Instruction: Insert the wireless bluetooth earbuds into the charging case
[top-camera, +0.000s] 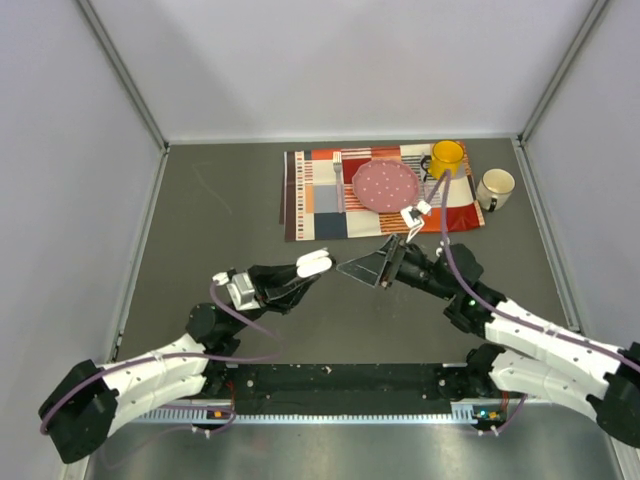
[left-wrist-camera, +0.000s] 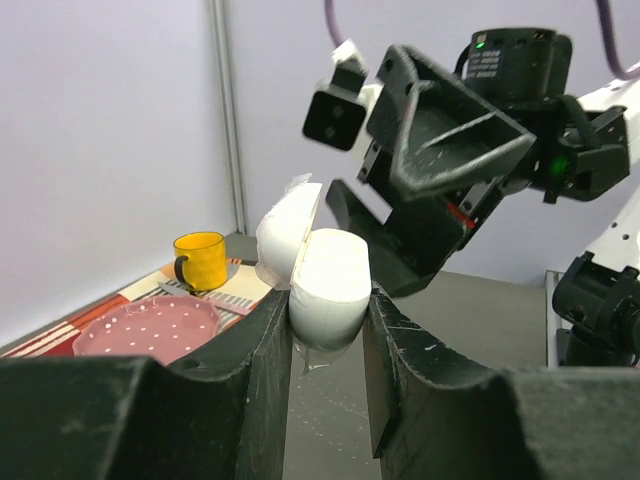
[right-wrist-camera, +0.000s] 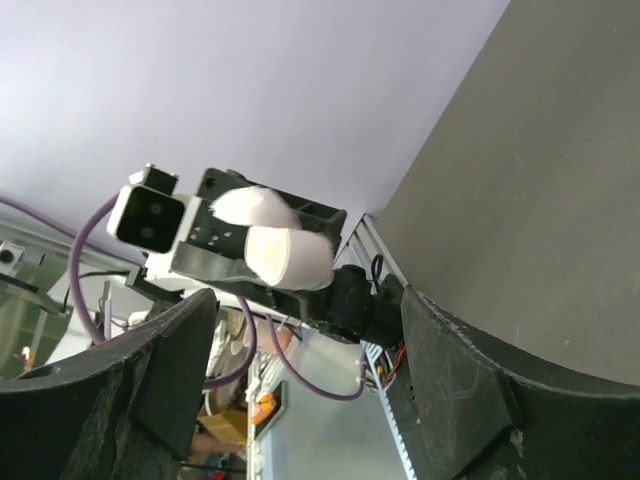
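Observation:
The white charging case (left-wrist-camera: 331, 285) is pinched by its rounded base between the fingers of my left gripper (top-camera: 312, 270), held above the table. Its lid stands raised, with a gap between lid and base in the right wrist view, where the case (right-wrist-camera: 285, 257) also shows. My right gripper (top-camera: 362, 268) is open just right of the case, apart from it, and nothing sits between its fingers. No earbud can be made out; the inside of the case is hidden.
A striped placemat (top-camera: 325, 225) lies at the back, bearing a pink plate (top-camera: 386, 186), a fork (top-camera: 339, 180) and a yellow mug (top-camera: 446, 160). A white mug (top-camera: 495, 189) stands to its right. The grey table (top-camera: 220, 200) is bare on the left.

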